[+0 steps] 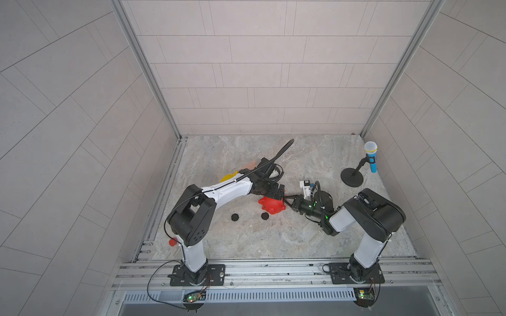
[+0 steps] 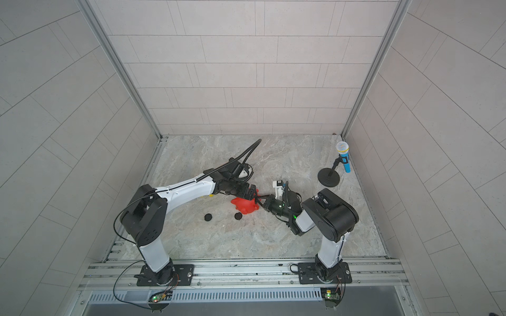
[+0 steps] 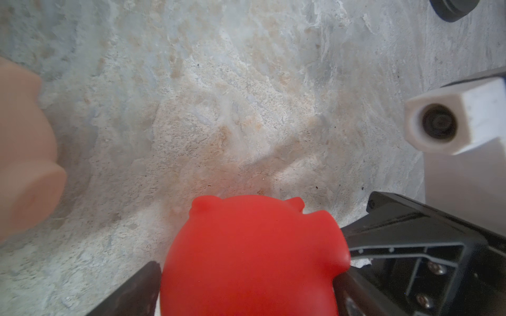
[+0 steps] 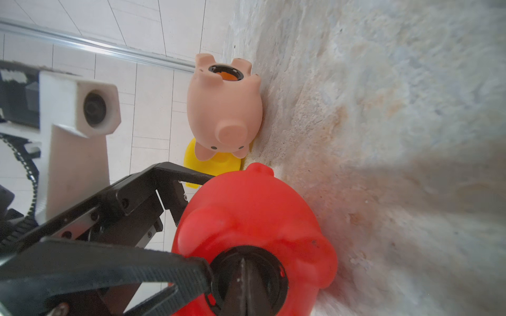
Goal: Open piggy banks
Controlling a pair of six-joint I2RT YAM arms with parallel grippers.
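A red piggy bank lies on its side at the middle of the table, its dark round opening facing right. My left gripper stands open over it, fingers on either side of its body. My right gripper is shut, its tips at or in that opening; how deep they reach I cannot tell. A pink piggy bank lies behind, its opening uncovered, with a yellow one to its left, both mostly hidden by my left arm in the top views.
Two black discs lie in front. A small red object is at the front left. A black stand holding a blue and white cylinder is at the back right. The back middle is clear.
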